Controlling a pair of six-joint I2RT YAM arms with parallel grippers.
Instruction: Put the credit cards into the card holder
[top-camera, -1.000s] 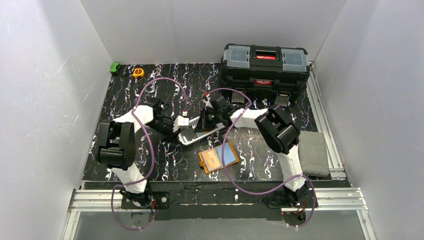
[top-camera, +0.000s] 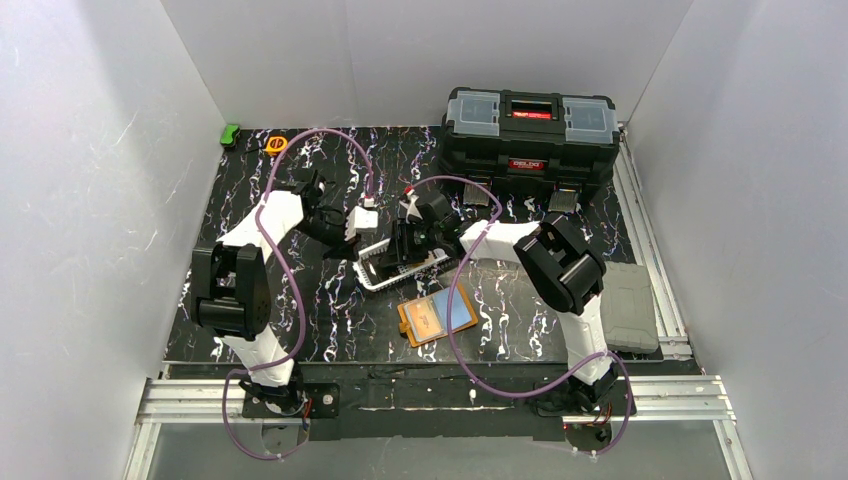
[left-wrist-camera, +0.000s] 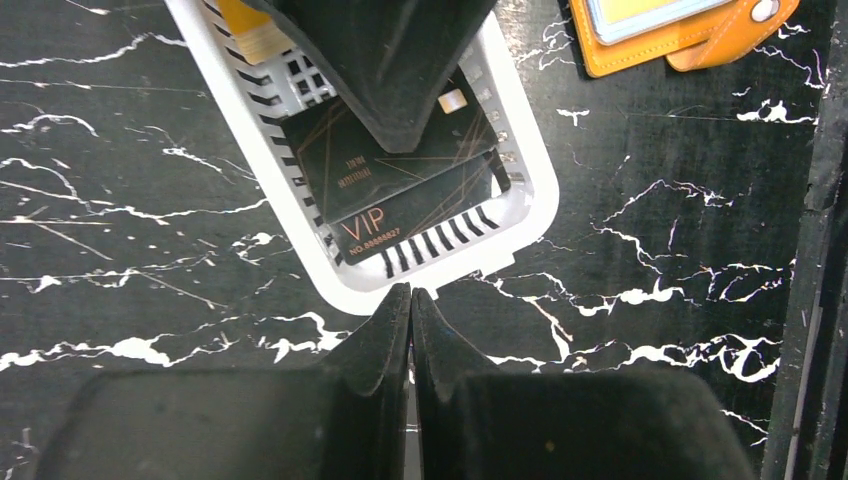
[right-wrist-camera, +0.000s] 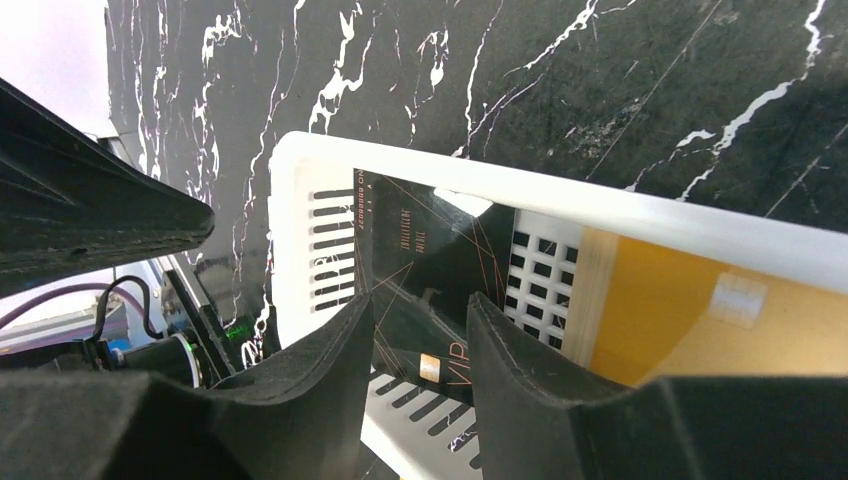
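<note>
A white slotted basket (left-wrist-camera: 535, 160) holds black VIP cards (left-wrist-camera: 360, 170) and a yellow card (right-wrist-camera: 700, 320). Over the cards my right gripper stands open, fingers low at the basket, with nothing seen held. My left gripper is shut, nothing visible between its fingers, just beyond the basket's end. The orange leather card holder (top-camera: 437, 315), with a blue and a tan section, lies below the basket in the top view.
A black toolbox (top-camera: 530, 140) fills the back right; a grey case (top-camera: 627, 310) lies at the right edge. A tape measure (top-camera: 276, 145) sits at the back left. The front left of the table is clear.
My left gripper has moved up and toward the back, off the basket's end. The right gripper has shifted slightly over the basket.
</note>
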